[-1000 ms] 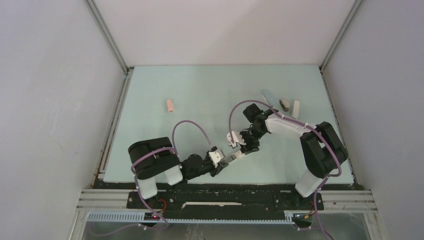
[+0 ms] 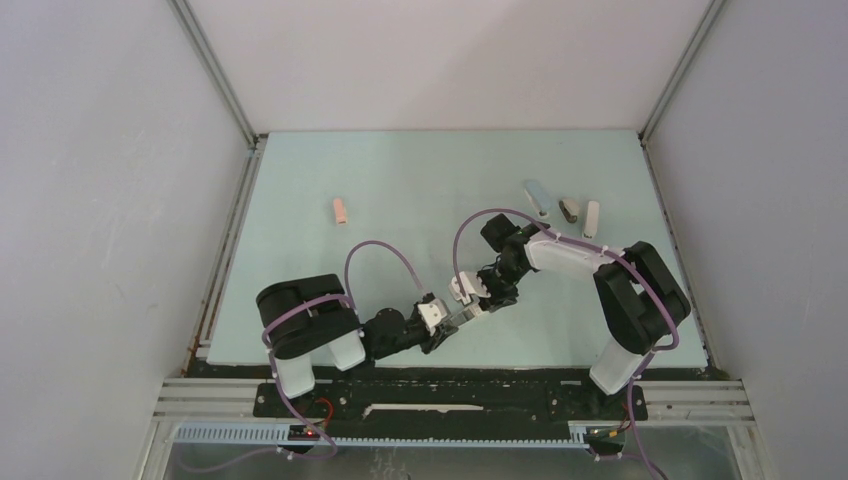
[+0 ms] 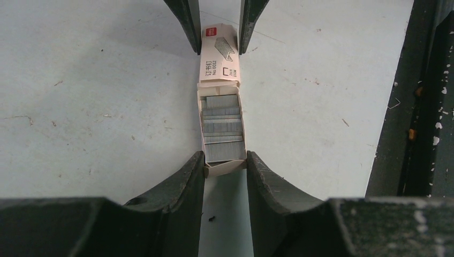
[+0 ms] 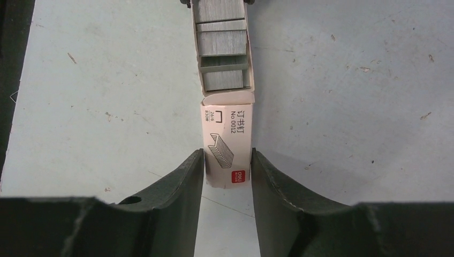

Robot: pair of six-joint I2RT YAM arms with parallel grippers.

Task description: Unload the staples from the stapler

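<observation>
A pale pink staple box lies slid open on the table, its cover sleeve (image 4: 227,142) pulled partly off a tray (image 3: 222,128) that holds several rows of grey staples. My left gripper is shut on the tray's end flap, one finger at each side. Opposite it, the right gripper straddles the sleeve, its fingers very close to the two sides and slightly apart from them in the left wrist view. From above, both grippers partly cover the box (image 2: 465,316). Which object at the back is the stapler is hard to tell.
Near the back right lie a blue-grey object (image 2: 537,195), a small dark-and-beige piece (image 2: 569,208) and a pale block (image 2: 591,218). Another pink box (image 2: 340,211) sits at the left. The table's middle is clear; its front edge is close to the grippers.
Over the last second my right gripper has shifted slightly left along the sleeve. The left arm has stayed still.
</observation>
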